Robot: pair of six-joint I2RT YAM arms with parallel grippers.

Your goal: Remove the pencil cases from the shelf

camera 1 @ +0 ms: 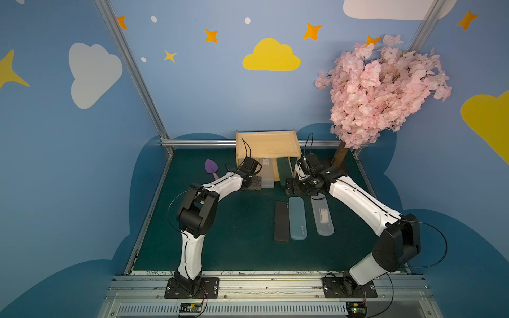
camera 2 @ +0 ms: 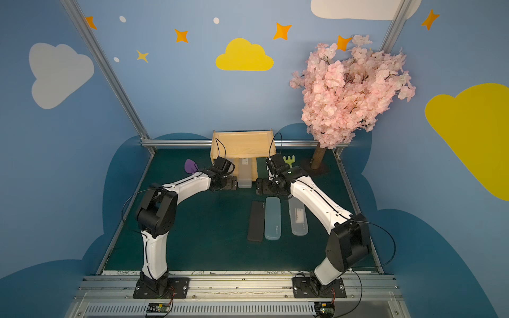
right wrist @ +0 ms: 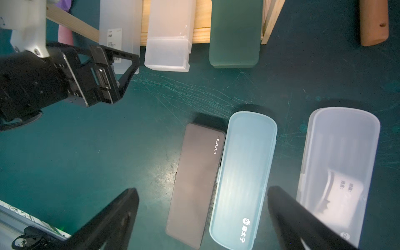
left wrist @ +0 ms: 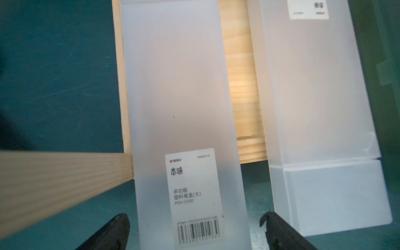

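Observation:
In the left wrist view a frosted pencil case with a barcode label [left wrist: 187, 91] lies on the wooden shelf [left wrist: 243, 75], its near end sticking out. My left gripper is open, with its fingers on either side of that near end; contact cannot be made out. Beside it on the shelf is a second frosted case [left wrist: 316, 91]. A dark green case [right wrist: 235, 33] occupies the shelf's right side in the right wrist view. My right gripper stands open above the table, nothing held. Below it lie a grey-brown case [right wrist: 198, 179] and a blue case [right wrist: 245, 175].
A clear case [right wrist: 341, 166] lies right of the blue one. The shelf's upper board [camera 1: 267, 144] overhangs the back, and a wooden post [left wrist: 62, 179] stands close to my left gripper. A purple shovel [camera 1: 211, 166] lies left of the shelf. The table's front left is clear.

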